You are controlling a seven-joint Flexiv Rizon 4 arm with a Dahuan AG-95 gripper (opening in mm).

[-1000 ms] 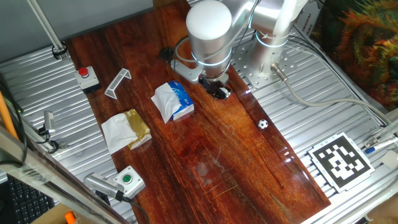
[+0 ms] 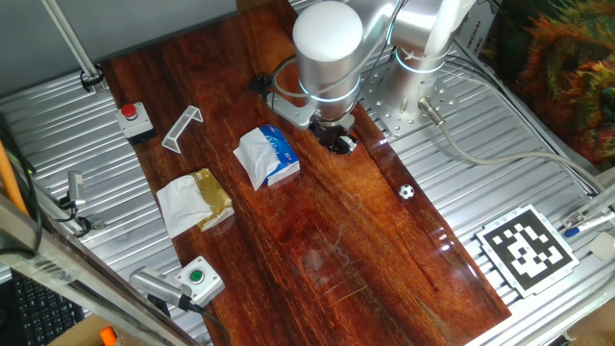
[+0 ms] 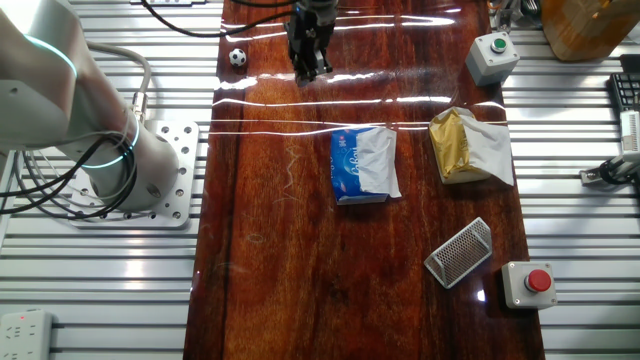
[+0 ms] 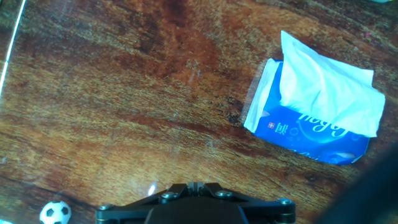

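Observation:
My gripper appears shut above the wooden table, its black fingertips together with nothing showing between them. In exterior view 1 the gripper (image 2: 343, 145) hangs near the arm's base, to the right of a blue tissue pack (image 2: 281, 161) and apart from it. White tissue sticks out of that blue pack (image 4: 311, 134), at the right of the wrist view. A small black-and-white ball (image 4: 56, 213) shows at the lower left there; in exterior view 1 the ball (image 2: 406, 192) rests by the table's right edge. Beyond the blue pack lies a gold tissue pack (image 3: 450, 147), with tissue out.
A white perforated bracket (image 3: 462, 252), a red-button box (image 3: 529, 285) and a green-button box (image 3: 492, 58) line the table's far side from the base. In exterior view 1 a marker board (image 2: 527, 249) lies off the table. The table's lower middle is clear.
The arm has shifted very slightly to the right in exterior view 1. Packs, ball and boxes stay where they were.

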